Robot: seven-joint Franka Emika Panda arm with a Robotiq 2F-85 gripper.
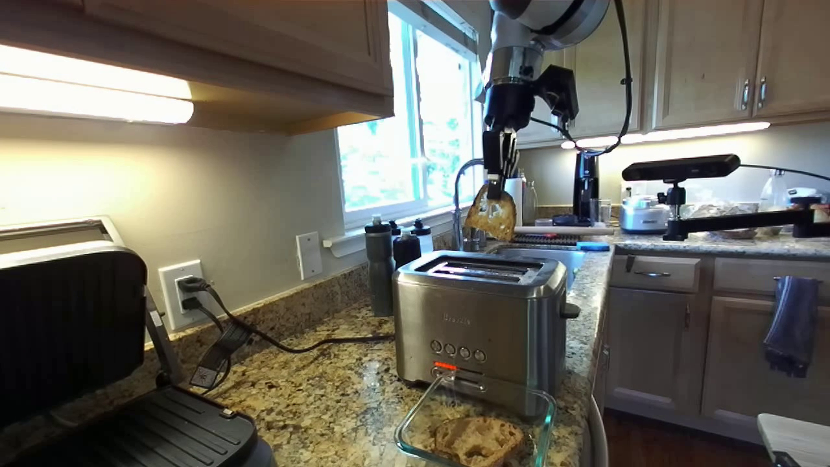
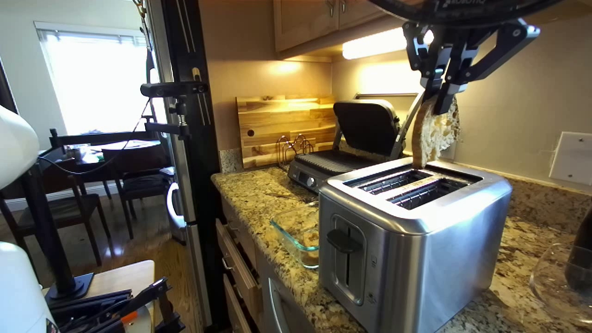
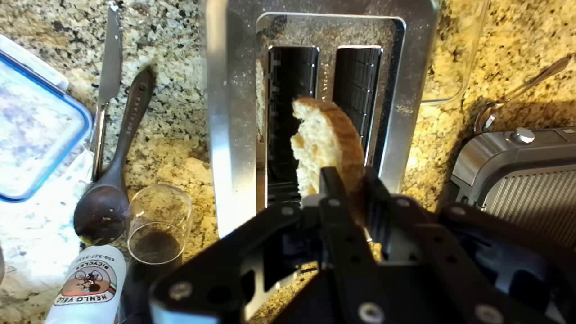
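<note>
My gripper is shut on a slice of bread (image 3: 326, 137), brown-crusted with a ragged pale crumb. Both hang above the steel toaster (image 1: 478, 327). In exterior view 2 the bread slice (image 2: 435, 130) hangs upright from the fingers (image 2: 444, 102), its lower end close over the toaster's top (image 2: 483, 177). From the wrist, the bread overlaps the two long slots, which look empty where they show. Another piece of bread (image 1: 478, 441) lies in a glass dish (image 1: 412, 432) in front of the toaster.
An open grill press (image 1: 155, 420) stands beyond the dish. Dark bottles (image 1: 379, 268) stand by the wall behind the toaster. A knife (image 3: 110, 59), a ladle-like spoon (image 3: 102, 213) and a clear cup (image 3: 159, 221) are on the counter beside it.
</note>
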